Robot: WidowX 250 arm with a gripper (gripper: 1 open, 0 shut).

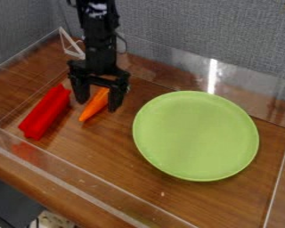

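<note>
My black gripper (99, 84) is open and low over the wooden table, around the upper part of an orange carrot (93, 107), whose lower tip points toward the front left. A red elongated block (44, 113) lies just left of the carrot. A green round plate (195, 135) sits to the right. The carrot's top is hidden behind the gripper.
A clear plastic barrier runs along the table (145, 191) edges. A white wire object (69, 43) stands at the back left, near the grey wall. The front middle of the table is clear.
</note>
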